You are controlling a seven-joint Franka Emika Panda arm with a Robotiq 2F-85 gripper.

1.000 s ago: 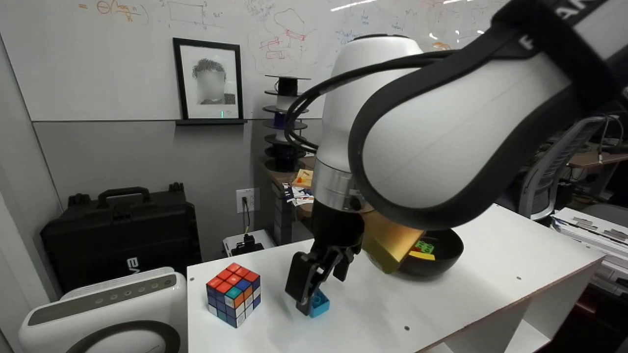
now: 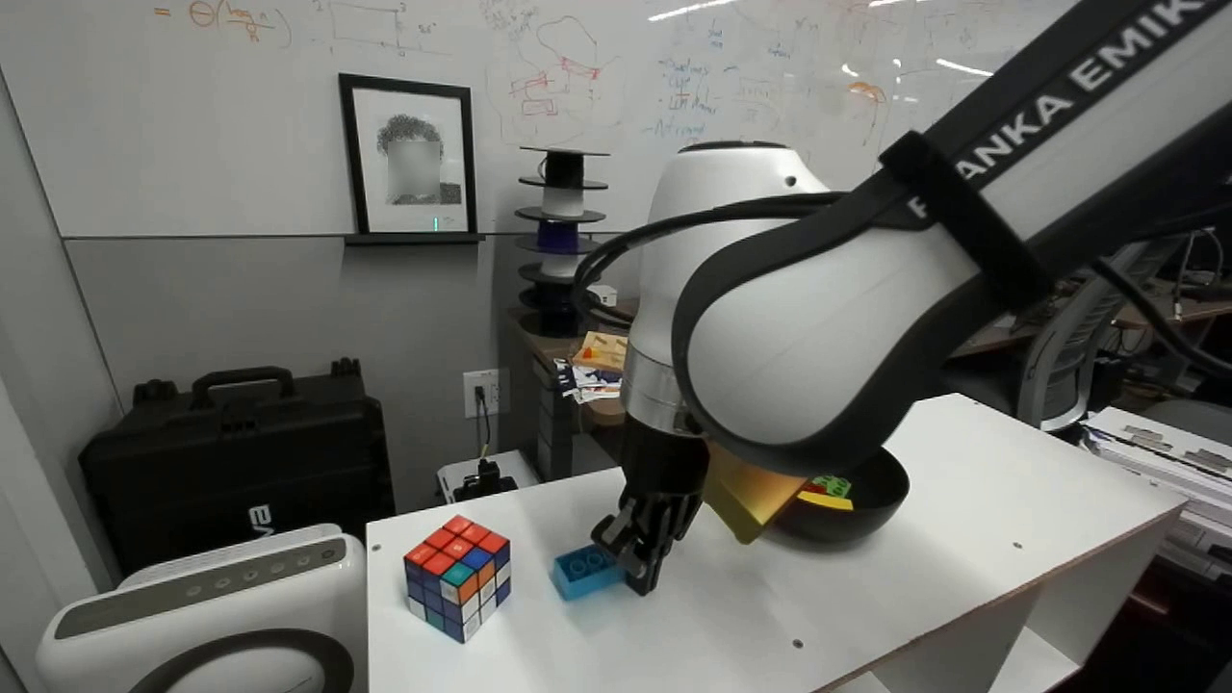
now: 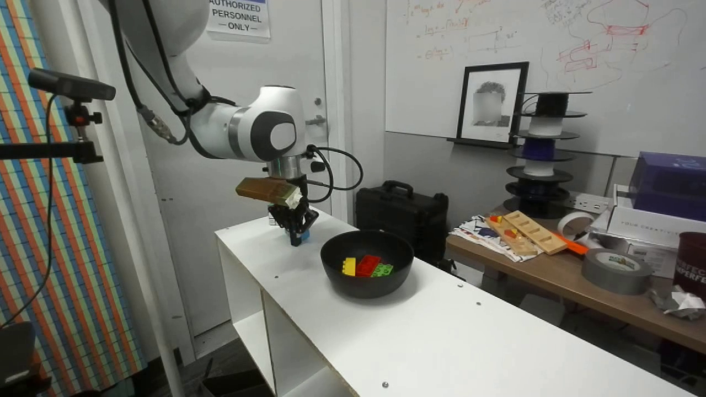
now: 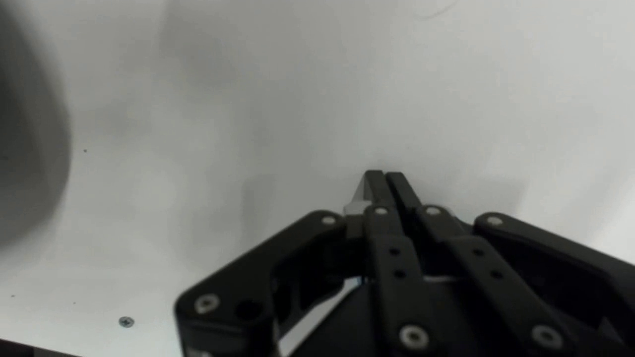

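In exterior view 1, a blue toy brick (image 2: pixel 586 571) rests on the white tabletop. The black gripper (image 2: pixel 642 577) is low over the surface, right against the brick's right side. From the wrist, its two fingers (image 4: pixel 376 184) lie close together, shut, and nothing shows between their tips. The brick is mostly hidden in that view. Seen from exterior view 2, the gripper (image 3: pixel 295 239) points down at the far end of the table, with a bit of the blue brick (image 3: pixel 305 235) visible behind it.
A Rubik's cube (image 2: pixel 458 577) stands left of the brick. On the other side, a black bowl (image 3: pixel 367 285) contains a yellow brick (image 3: pixel 348 266), a red brick (image 3: pixel 368 265) and a green brick (image 3: pixel 381 270). Bare tabletop (image 3: pixel 463 337) stretches beyond the bowl.
The arm has shifted and turned, and its fingers have come together from a wide gap. The blue brick now appears farther left, on the cube's side of the fingers.
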